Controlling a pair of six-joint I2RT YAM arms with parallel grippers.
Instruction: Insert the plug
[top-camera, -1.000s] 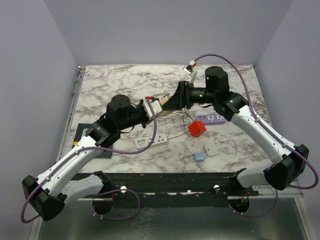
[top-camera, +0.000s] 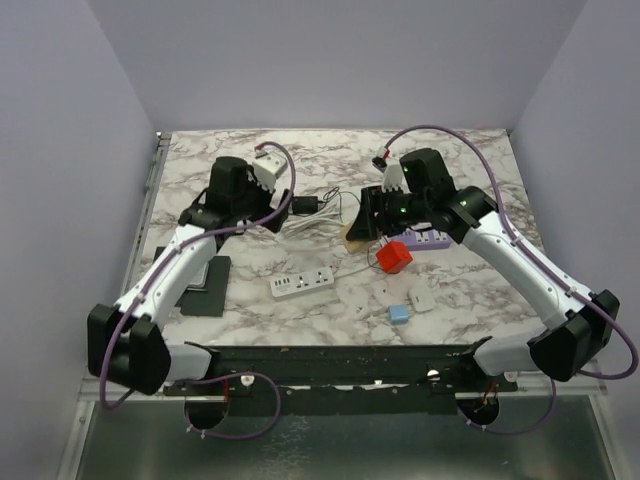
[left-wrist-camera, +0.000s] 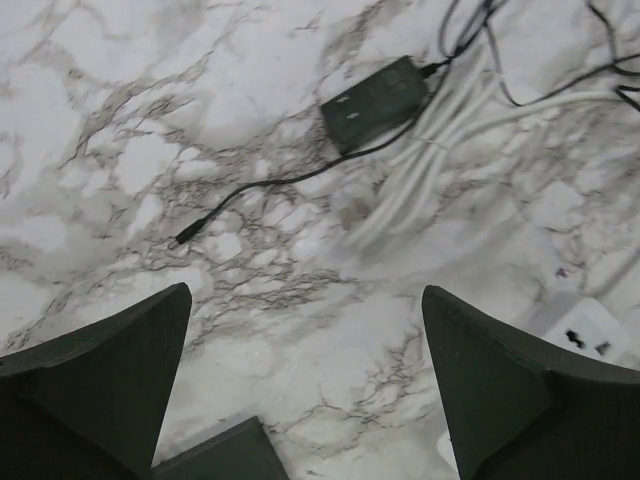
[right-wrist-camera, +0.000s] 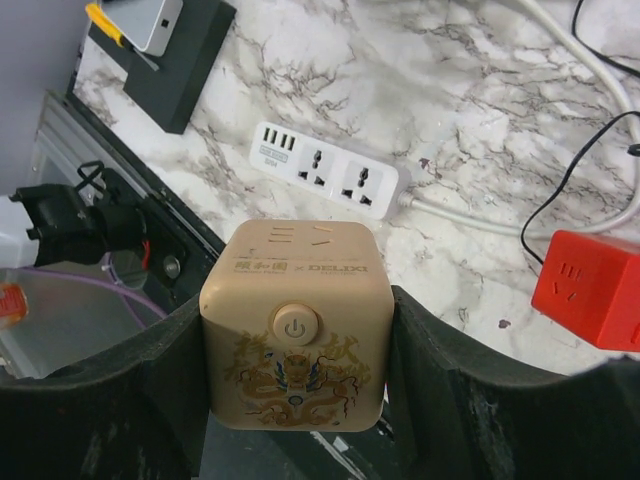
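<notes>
A gold-tan cube socket (right-wrist-camera: 297, 330) with a power button and printed dragon is clamped in my right gripper (top-camera: 365, 220), above the marble table. My left gripper (top-camera: 268, 205) stands open and empty, up and to the left of it; in the left wrist view its two fingers frame bare marble. A white power strip (top-camera: 301, 282) lies at the front centre, its two sockets facing up. A red cube socket (top-camera: 394, 256) sits right of it, and a lilac power strip (top-camera: 428, 239) lies behind that, partly hidden by the right arm.
Cables and a black adapter (left-wrist-camera: 373, 109) lie at the back centre. A dark block with a metal case (top-camera: 206, 292) is at the left. A small blue block (top-camera: 398, 313) and a white piece (top-camera: 421, 298) lie front right. The back of the table is fairly clear.
My left gripper has pulled away up and to the left from the gold cube and is open. My right gripper with the cube has shifted slightly right and down in the top view.
</notes>
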